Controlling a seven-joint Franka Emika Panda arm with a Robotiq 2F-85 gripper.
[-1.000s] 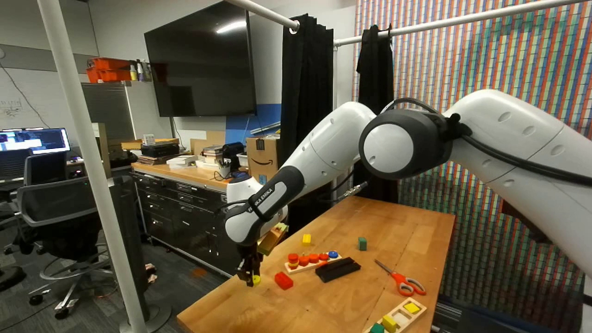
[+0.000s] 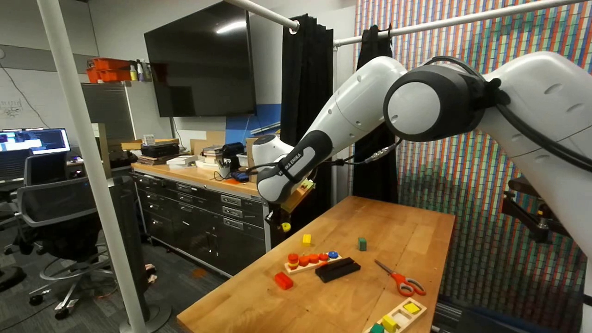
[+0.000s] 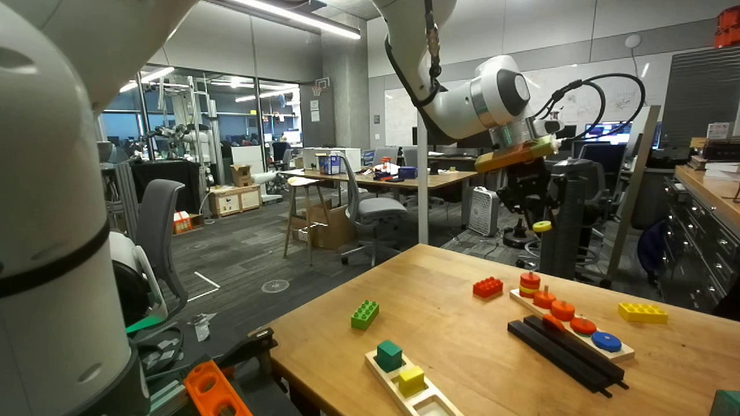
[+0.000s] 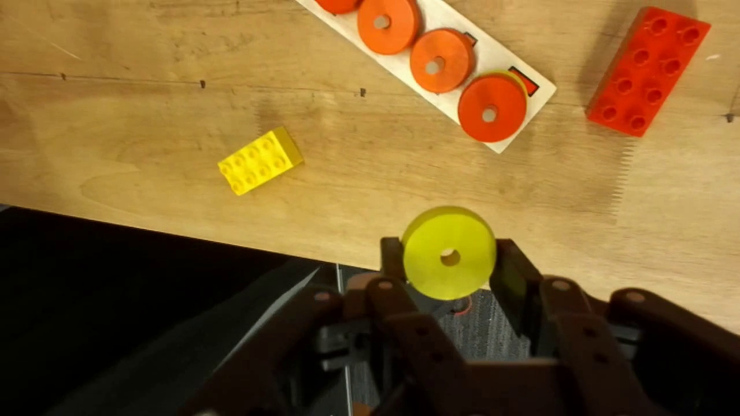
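Observation:
A yellow disc [image 4: 444,267] with a small centre hole is pinched at its sides between my gripper's two fingertips; the gripper is shut on it. In exterior view 2 that yellow disc [image 3: 541,226] hangs in the air from the black gripper [image 3: 532,211], above the table's edge. Below stands a pale wooden peg board [image 4: 517,62] carrying several orange-red discs, with a blue disc [image 3: 607,341] at its other end. On its end peg a yellow layer [image 3: 527,292] shows beneath a red disc.
A red brick [image 4: 648,73] and a yellow brick [image 4: 256,164] lie near the peg board. Black bars [image 3: 565,353] sit beside it. Scissors [image 2: 405,284], a green block [image 2: 362,244] and a wooden tray [image 2: 413,317] with blocks are elsewhere on the table.
The arm has risen well off the table with the yellow disc in its gripper, moving toward the far side in exterior view 1. The objects on the table have stayed put.

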